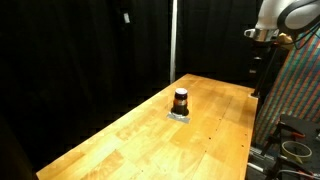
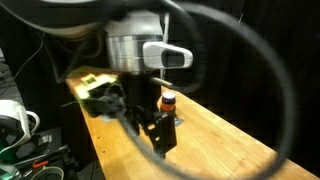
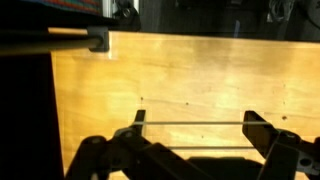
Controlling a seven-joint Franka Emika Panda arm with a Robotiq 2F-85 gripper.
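Note:
A dark jar-like object with a reddish-brown band and a pale top stands upright on the wooden table. A flat silvery piece lies at its base. In exterior view 2 the same jar shows partly behind the arm. My gripper is open above bare wood in the wrist view, with no object between its fingers. It hangs at the table's right side in exterior view 1, well apart from the jar, which is out of the wrist view.
A black curtain runs along the table's far side. Most of the tabletop is bare. A blurred dark cable loop crosses exterior view 2. A stool-like stand and cables are off the table's right edge.

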